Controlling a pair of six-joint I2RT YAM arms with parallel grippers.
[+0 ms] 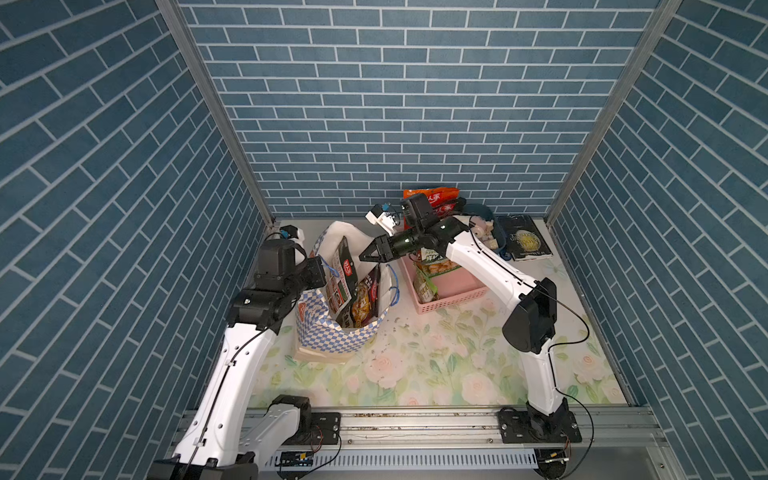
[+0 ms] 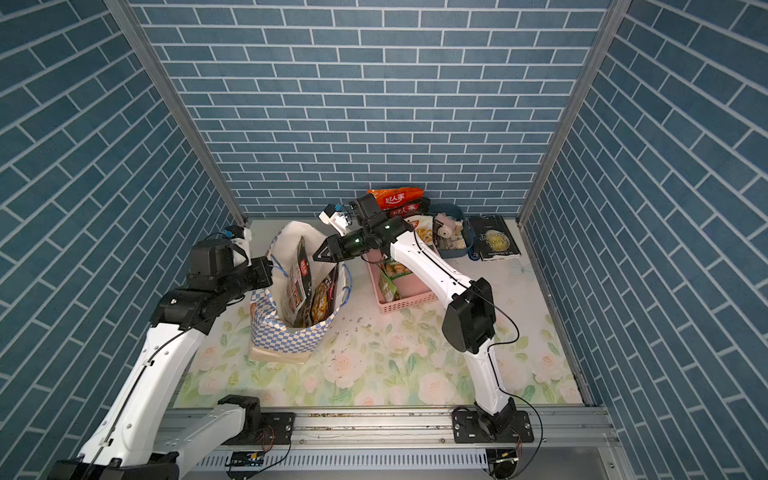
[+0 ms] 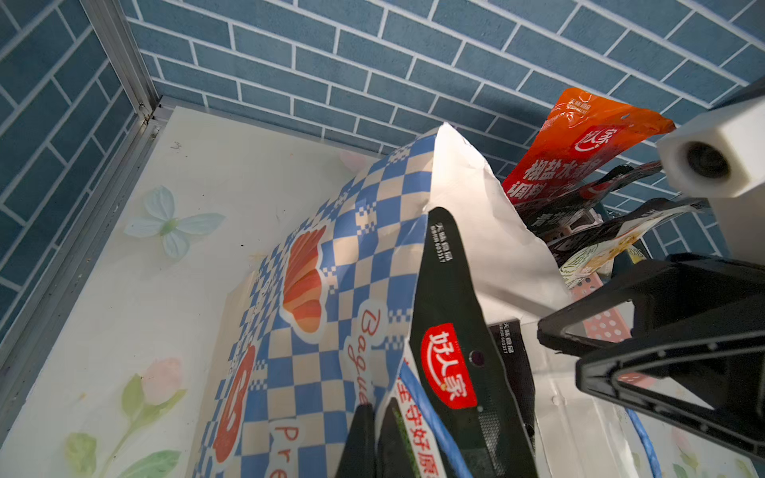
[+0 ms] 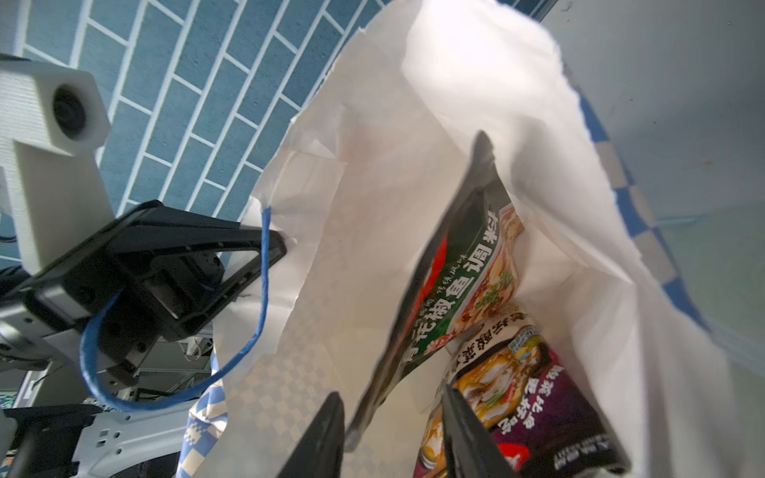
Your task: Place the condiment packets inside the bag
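The checkered blue-and-white bag (image 1: 329,329) stands open at the left of the table. Inside, a dark packet with a red logo (image 3: 448,365) leans against its left side. Lower down lies a yellow-and-maroon packet (image 4: 510,390). Over the bag's right side, my right gripper has its fingers apart, holding nothing; the dark packet's edge shows close by in the right wrist view. My left gripper is shut at the bag's left rim; whether the rim is pinched in it cannot be made out. A blue handle (image 4: 265,294) hangs across that gripper.
Just right of the bag is a pink basket (image 1: 452,300) with a green packet (image 1: 424,286). In the back of it stand an orange packet (image 2: 397,197) and dark ones, with a blue container (image 2: 457,249) to its right. A black packet (image 1: 524,240) lies at the back right. The table's front is clear.
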